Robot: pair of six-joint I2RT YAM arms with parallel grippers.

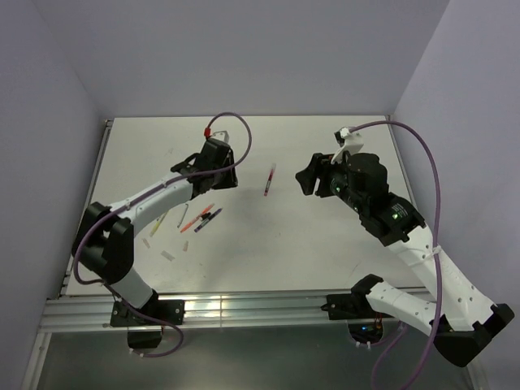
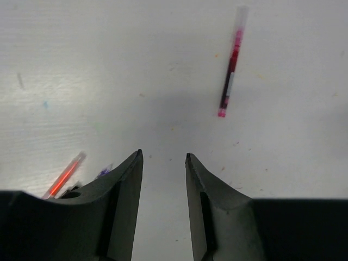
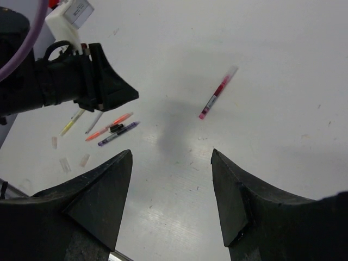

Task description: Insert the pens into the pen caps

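Note:
The red pen [image 1: 270, 180] lies alone near the middle of the table, its clear cap [image 2: 241, 17] fitted on the far end. My left gripper [image 1: 231, 180] hangs left of that pen, open, with nothing between its fingers. Further left lie an orange pen [image 3: 110, 126], a purple pen [image 3: 118, 134], a grey pen [image 3: 94, 122] and a yellow pen [image 3: 73, 122]. Loose clear caps [image 3: 65, 165] rest in front of these pens. My right gripper stands open and empty above the right half of the table.
A small black piece [image 3: 116, 128] sits between the orange and purple pens. The table's right half [image 1: 325, 244] is bare. A metal rail [image 1: 244, 305] runs along the front edge, and walls rise at the back and both sides.

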